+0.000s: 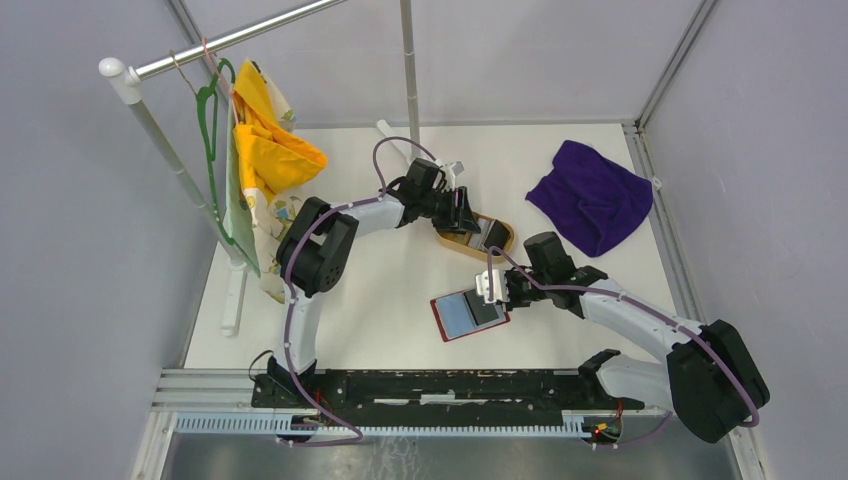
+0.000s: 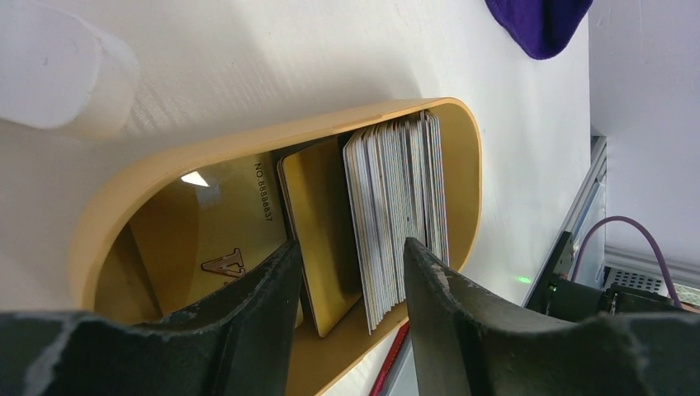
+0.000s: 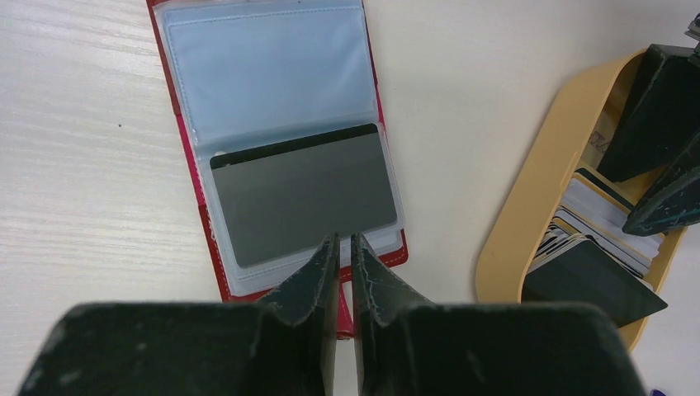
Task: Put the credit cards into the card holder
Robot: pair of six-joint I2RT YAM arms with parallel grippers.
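A tan oval box (image 2: 115, 214) holds a gold card (image 2: 322, 239), a packed stack of cards (image 2: 392, 206) and, seen from the right wrist, a dark card (image 3: 582, 280). My left gripper is over the box, fingers apart, with the gold card's edge between them; contact is unclear. The red-edged card holder (image 3: 272, 74) lies open on the table, with blue sleeves and a dark card (image 3: 301, 190) in the lower one. My right gripper is over the holder's near edge, fingertips slightly apart, nothing visible between them.
A purple cloth (image 1: 590, 195) lies at the back right. A garment rack (image 1: 160, 140) with hangers and clothes stands on the left. The front left of the table (image 1: 380, 320) is clear.
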